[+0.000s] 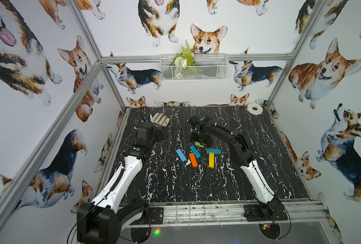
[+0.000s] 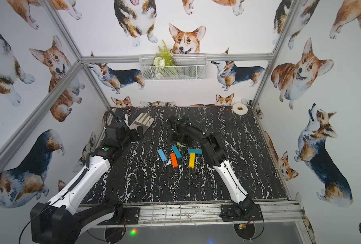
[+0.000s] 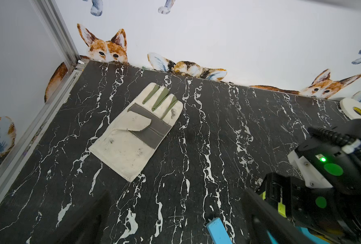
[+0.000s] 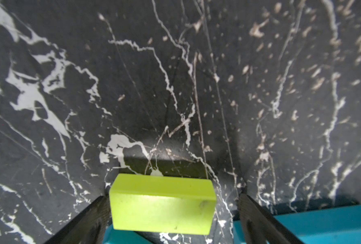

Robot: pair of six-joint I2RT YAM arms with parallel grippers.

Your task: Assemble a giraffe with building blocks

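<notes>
In the right wrist view a lime-green block (image 4: 162, 211) lies between the blurred fingers of my right gripper, which is open, with a gap on both sides of it. A blue block (image 4: 331, 223) shows at the lower right there. From the top left, a light-blue block (image 1: 181, 155), a tilted blue block (image 1: 194, 151), an orange block (image 1: 193, 160) and a yellow block (image 1: 211, 160) lie mid-table. Another blue block (image 1: 213, 151) lies crosswise at the yellow block's far end. My left gripper is open and empty, left of the blocks.
A work glove (image 3: 135, 132) lies on the table beyond my left gripper. A roll of tape (image 1: 254, 108) sits in the far right corner. A wire basket (image 1: 193, 72) with a plant hangs on the back frame. The near table and right side are otherwise clear.
</notes>
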